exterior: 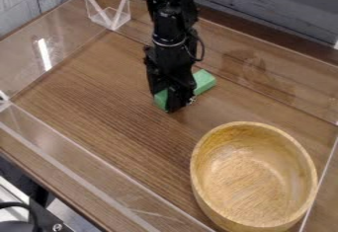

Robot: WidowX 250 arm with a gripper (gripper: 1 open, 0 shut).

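The black robot gripper (173, 90) reaches down from the top centre onto a green object (203, 80) on the wooden table. The gripper is shut on that object, whose ends show on both sides of the dark fingers; its middle is hidden.
A large empty yellow bowl (252, 189) stands at the lower right. A clear plastic stand (109, 11) is at the back left. The left and centre of the table (93, 113) are otherwise bare, and walls edge the back and right.
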